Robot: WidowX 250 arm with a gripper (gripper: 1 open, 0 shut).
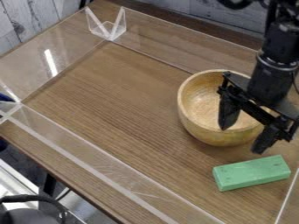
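Observation:
My black gripper [250, 124] hangs over the right side of a tan round bowl [198, 109] in the camera view, its two fingers spread open, the right one lying near the bowl's right rim. I see nothing held between them. A green rectangular block [251, 172] lies on the wooden table below the bowl, apart from it. The gripper and arm hide part of the bowl's interior and right rim.
The wooden table [93, 96] is clear to the left and in front. A clear plastic piece [107, 24] stands at the back left edge. The arm fills the upper right.

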